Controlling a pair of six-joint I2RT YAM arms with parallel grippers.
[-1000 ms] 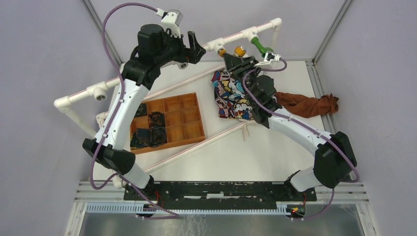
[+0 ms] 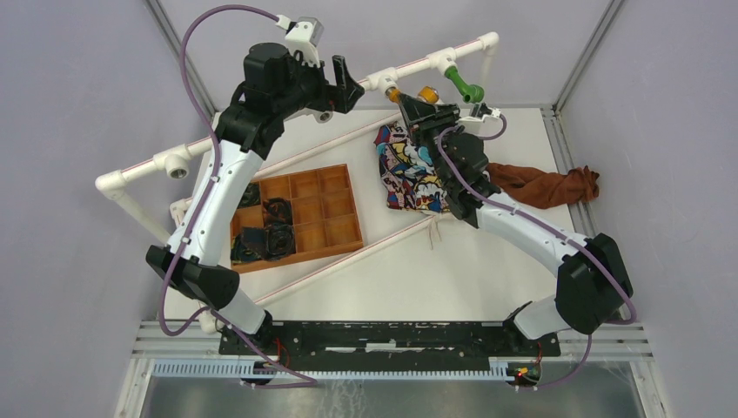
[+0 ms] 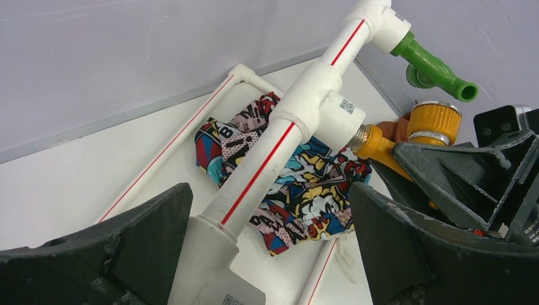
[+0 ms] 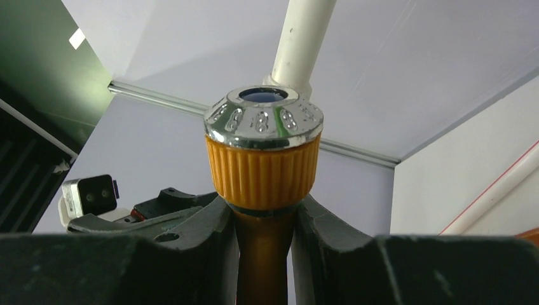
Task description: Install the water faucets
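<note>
An orange faucet [image 3: 381,150] with a ribbed cap [image 4: 262,170] has its threaded end at the white tee [image 3: 340,117] on the raised pipe; whether it is seated I cannot tell. My right gripper is shut on the faucet's body. A green faucet [image 3: 432,67] is fitted on the neighbouring tee to the right. My left gripper [image 2: 341,80] stands open over the pipe left of the orange faucet, its fingers either side of a lower white fitting [image 3: 210,270] in the left wrist view.
An orange compartment tray [image 2: 335,231] with dark items lies on the white board. A cartoon-print cloth [image 2: 400,174] and brown cloth [image 2: 544,183] lie beneath the pipe. An empty tee [image 2: 177,170] is at the left.
The right gripper's wrist has turned and shifted slightly rightward, the orange cap moving a little with it. The left arm has not visibly moved.
</note>
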